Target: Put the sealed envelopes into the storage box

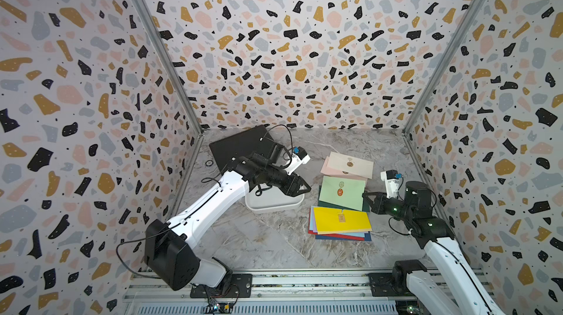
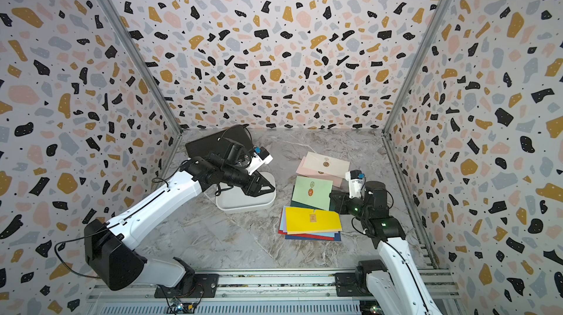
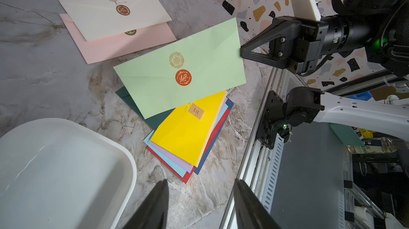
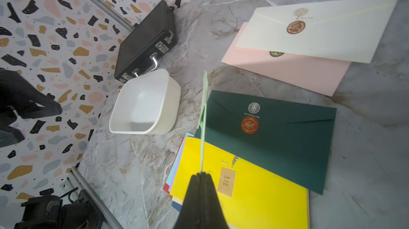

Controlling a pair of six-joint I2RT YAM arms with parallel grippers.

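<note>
Held by its right edge, a light green envelope with a red seal is raised above the others; my right gripper is shut on it, and it shows edge-on in the right wrist view. My left gripper (image 1: 306, 186), fingers parted and empty, hovers over the right side of the white storage box (image 1: 274, 208). Below the green envelope lie a dark green envelope (image 4: 272, 131) and a stack topped by a yellow envelope (image 1: 334, 220). Behind them a cream envelope (image 4: 323, 28) overlaps a pink one (image 4: 285, 65). The visible part of the box is empty.
A black case (image 4: 145, 37) stands behind the box at the back left. Bare marble tabletop (image 1: 281, 238) lies in front of the box and between it and the envelopes. The table's front rail (image 1: 328, 270) borders the near side.
</note>
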